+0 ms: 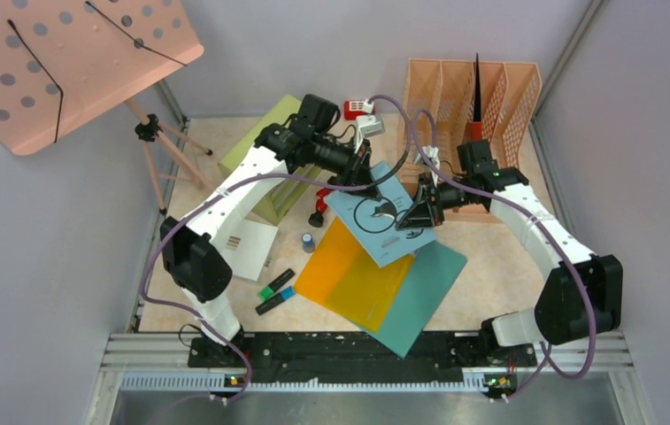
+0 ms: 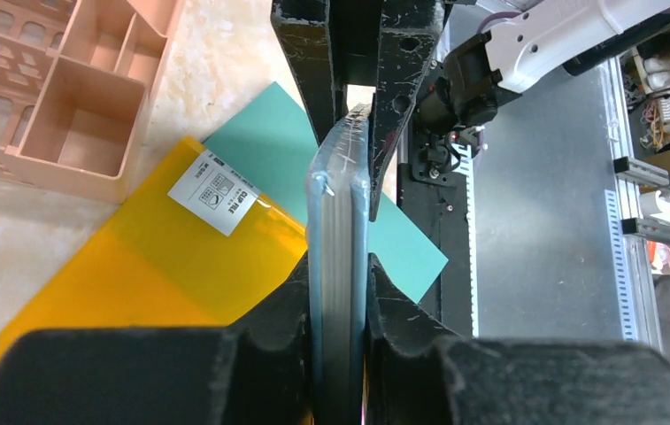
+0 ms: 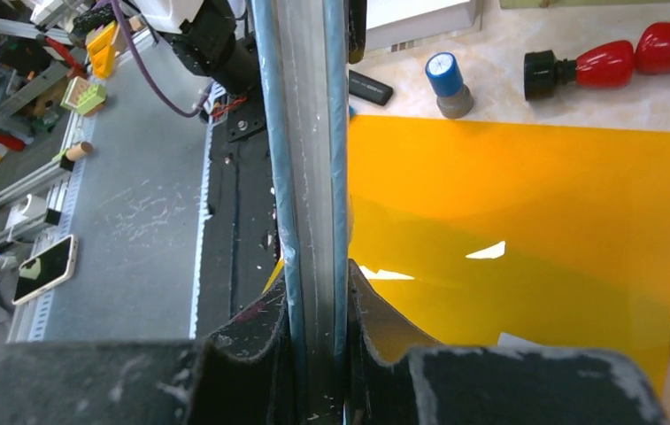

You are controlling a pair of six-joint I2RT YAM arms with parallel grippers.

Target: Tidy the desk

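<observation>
A light blue book [image 1: 375, 230] is held in the air by both arms, above a yellow folder [image 1: 340, 283] and a teal sheet [image 1: 428, 301]. My left gripper [image 1: 358, 186] is shut on its upper part; the book's edge [image 2: 338, 310] runs between the fingers in the left wrist view. My right gripper [image 1: 415, 212] is shut on its right side, and the edge [image 3: 309, 221] also fills the middle of the right wrist view.
A pink file rack [image 1: 517, 106] stands at back right, a green box [image 1: 269, 142] at back left. A white box [image 1: 238, 252], markers [image 1: 273, 301], a blue-topped stamp [image 1: 308, 244] and red-black objects [image 1: 319, 206] lie around the folders.
</observation>
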